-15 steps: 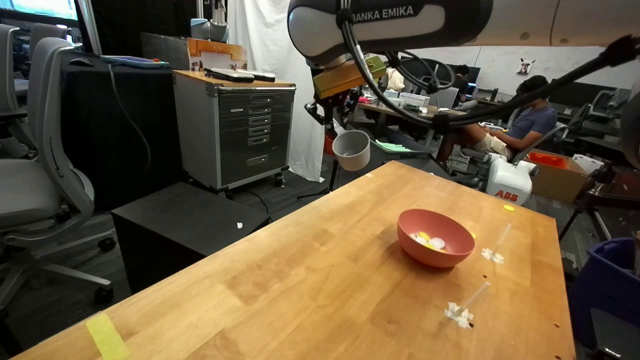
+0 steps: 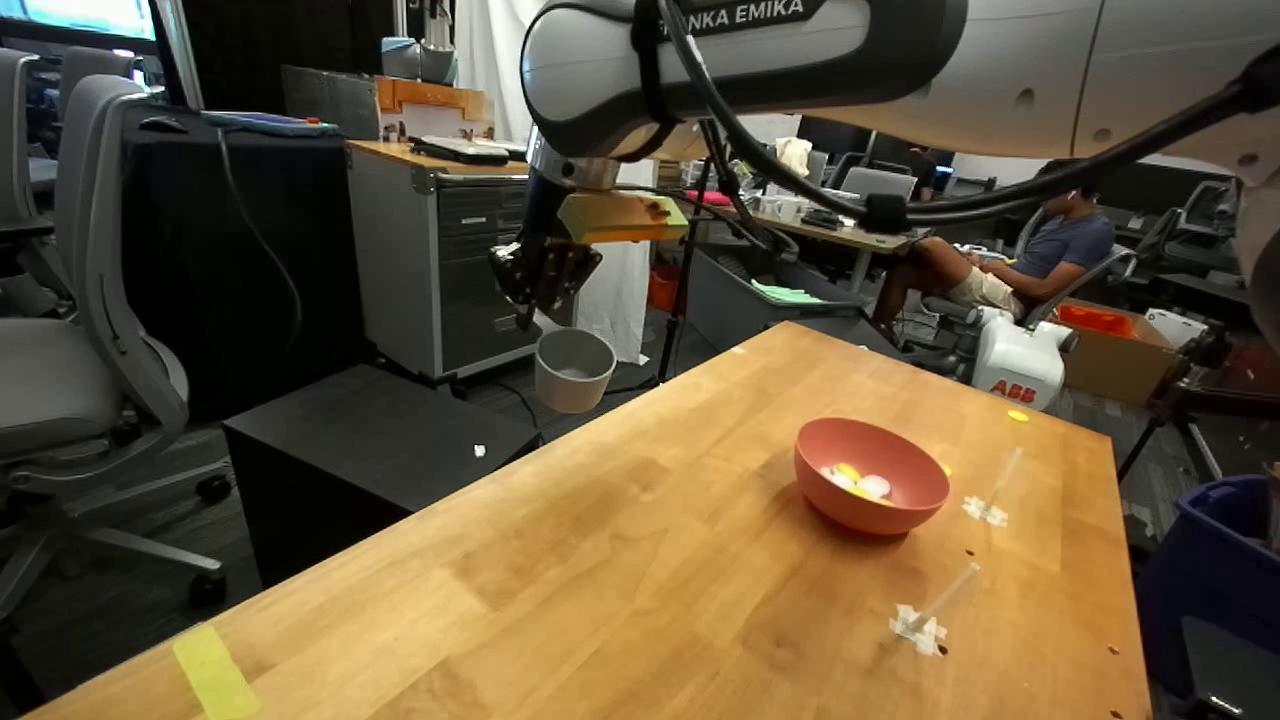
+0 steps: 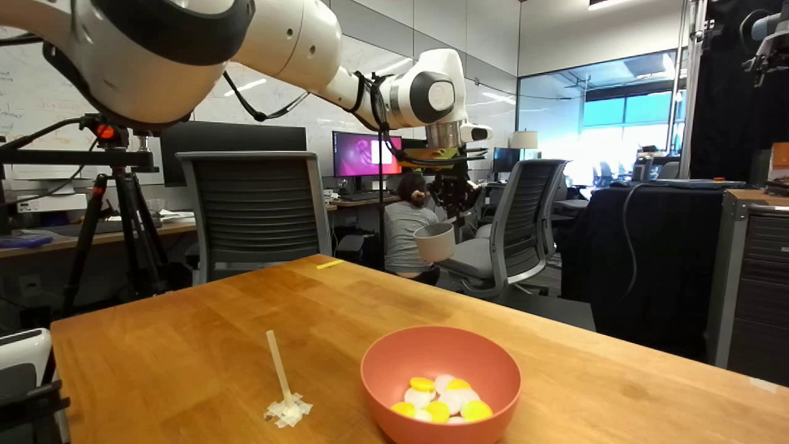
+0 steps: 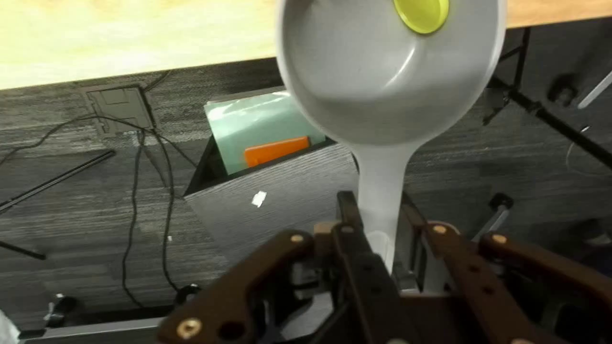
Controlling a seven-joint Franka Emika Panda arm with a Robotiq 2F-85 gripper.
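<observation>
A grey ladle-like scoop (image 4: 378, 114) has its handle between the fingers of my gripper, which is shut on it. Inside its cup lies a yellow disc (image 4: 424, 12), cut off by the top of the wrist view. In exterior view 1 the scoop (image 2: 575, 370) hangs below my gripper (image 2: 536, 314), out past the table's far-left edge. A pink bowl (image 3: 444, 340) sits on the wooden table (image 3: 222, 296), well away from the scoop. White and yellow discs (image 3: 444, 399) lie in the bowl.
Two thin pegs, one of them the near peg (image 2: 948, 594), stand taped to the table. A loose yellow disc (image 2: 1017, 415) lies near the far right edge. A black box (image 2: 372, 432) and a drawer cabinet (image 2: 444, 264) stand beyond the table. Most of the tabletop is bare.
In exterior view 1 my gripper and the scoop have moved left and a little lower, with the scoop still held. The bowl and pegs have stayed put.
</observation>
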